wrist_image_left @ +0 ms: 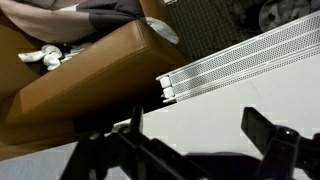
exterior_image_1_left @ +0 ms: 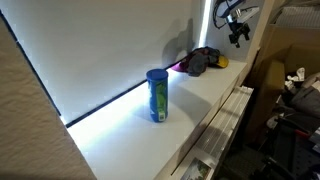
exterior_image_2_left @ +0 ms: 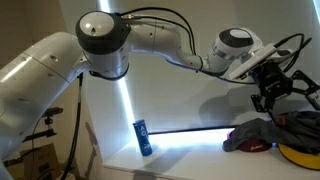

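My gripper [exterior_image_1_left: 240,37] hangs at the far end of the white ledge, above and to the right of a heap of caps. In the wrist view its two black fingers stand wide apart, so the gripper is open, and nothing shows between them but pale ledge and a dark patch below. The heap holds a dark grey cap [exterior_image_2_left: 262,132], something purple-pink [exterior_image_1_left: 180,67] and a yellow piece [exterior_image_2_left: 300,157]. A blue cylindrical can [exterior_image_1_left: 158,95] stands upright on the ledge, well away from my gripper.
A white radiator grille [wrist_image_left: 245,62] runs along the ledge's edge. Past it are a brown leather sofa [wrist_image_left: 90,75] and white objects [wrist_image_left: 45,56]. The ledge [exterior_image_1_left: 125,130] is bare around the can, with a pale wall behind.
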